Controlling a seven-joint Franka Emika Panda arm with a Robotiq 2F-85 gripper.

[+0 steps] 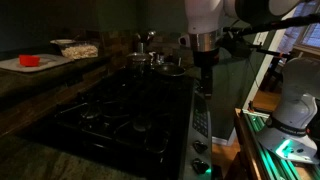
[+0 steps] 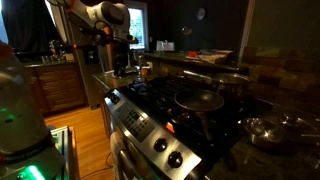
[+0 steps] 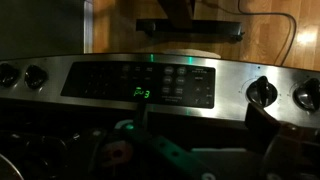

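Observation:
My gripper hangs over the front of the stove, its dark fingers (image 3: 278, 140) spread wide with nothing visible between them. Below it in the wrist view is the control panel (image 3: 140, 82), with a lit green display and black knobs (image 3: 261, 92) on its right. In exterior view 1 the gripper (image 1: 204, 84) points down above the stove's front edge. Exterior view 2 shows the arm (image 2: 110, 22) at the far end of the stove, where the fingertips are too small and dark to make out. The black cooktop (image 1: 130, 115) is dim.
A frying pan (image 2: 200, 101) rests on the cooktop, and metal pots (image 2: 262, 132) stand on the near counter. A red object (image 1: 29, 60) sits on a white plate on the raised ledge. Open floor (image 2: 92, 135) lies before the stove.

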